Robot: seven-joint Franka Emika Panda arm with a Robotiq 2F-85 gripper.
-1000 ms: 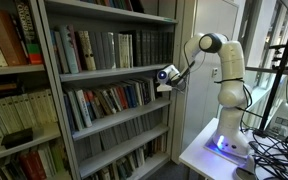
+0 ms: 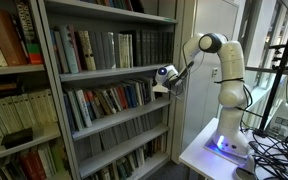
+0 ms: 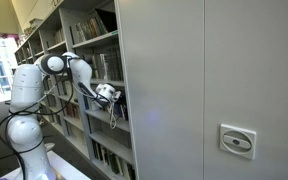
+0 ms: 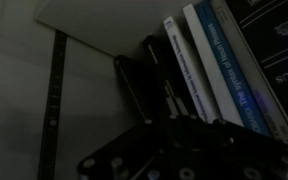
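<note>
In exterior view 1 my gripper (image 2: 156, 89) is at the right end of the bookcase, in front of the row of books (image 2: 114, 101) on the middle shelf. The wrist view is dark, with my gripper at the bottom, its fingers close together and nothing visible between them. Just beyond the fingertips stand a thin white book (image 4: 189, 70), a white and blue book (image 4: 238, 88) and dark thin books (image 4: 134, 88) at the row's left end. Whether the fingertips touch a book, I cannot tell.
Shelf boards (image 2: 114, 72) run above and below the row. A tall pale panel (image 3: 174, 90) closes off the bookcase's side in exterior view 2. In the wrist view, bare space lies left of the books. A white table (image 2: 206, 155) carries the arm.
Compared with about a second ago, the gripper end has shifted slightly left in exterior view 1. The books on the shelves look unchanged.
</note>
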